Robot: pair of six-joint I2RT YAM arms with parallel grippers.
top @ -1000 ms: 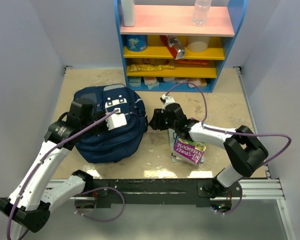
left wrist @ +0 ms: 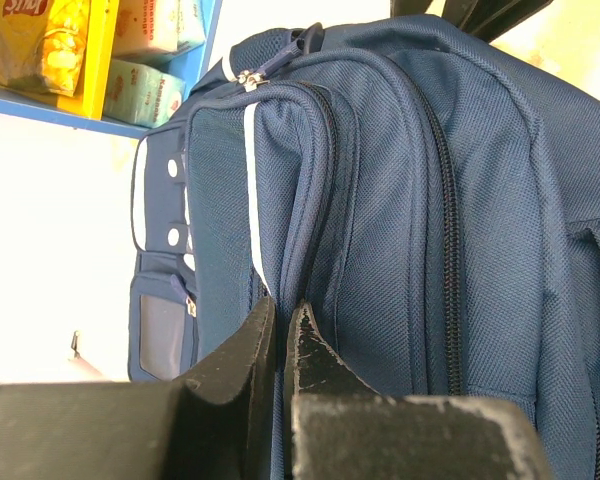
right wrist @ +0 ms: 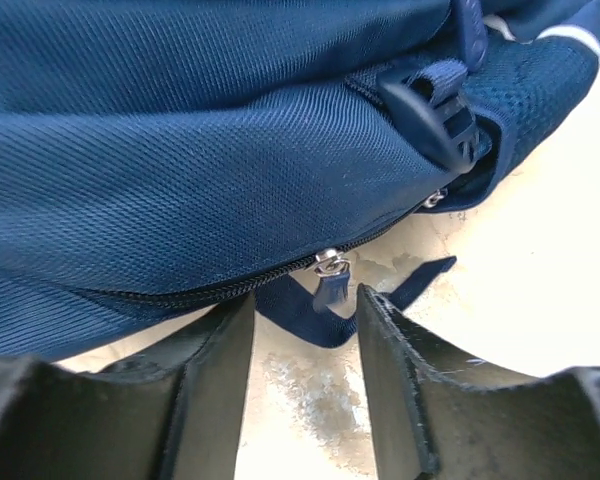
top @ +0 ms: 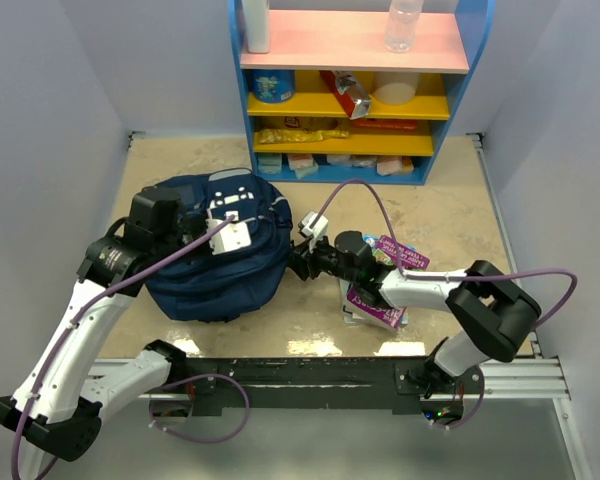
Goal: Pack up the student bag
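The navy blue bag (top: 215, 285) lies on the left half of the table. My left gripper is shut on a fold of its fabric, close beside a zipper and a white stripe. At the bag's right side stands my right gripper (top: 296, 268), its fingers part open. In the right wrist view a zipper pull (right wrist: 331, 284) with a dark tab hangs from the bag's edge, between and slightly beyond the fingertips; I cannot tell whether they touch it. A dark strap (right wrist: 310, 318) lies behind that pull.
Books with purple covers (top: 380, 305) lie partly beneath my right forearm. At the back a blue shelf (top: 242, 110) holds a bottle (top: 403, 25), a red box (top: 347, 92) and snack packs (top: 302, 136). Between bag and shelf the table is narrow.
My right gripper has moved left to the bag's edge, and its wrist has turned. The left gripper stays nearly in place; the bag shifted slightly early on.
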